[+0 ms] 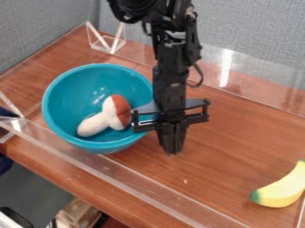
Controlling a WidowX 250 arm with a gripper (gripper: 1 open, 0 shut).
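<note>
A black gripper [172, 141] points down just right of a blue bowl [66, 93], close to its rim, with its fingertips low near the wooden table. It is shut, and nothing shows between its fingers. A white mushroom-like toy with a brown cap [103, 119] lies inside the bowl. A yellow banana [281, 185] rests on the table at the right, apart from the gripper.
Clear plastic walls [251, 85] border the work area at the back and along the front left. A white frame object [105, 40] stands at the back left corner. The table between bowl and banana is clear.
</note>
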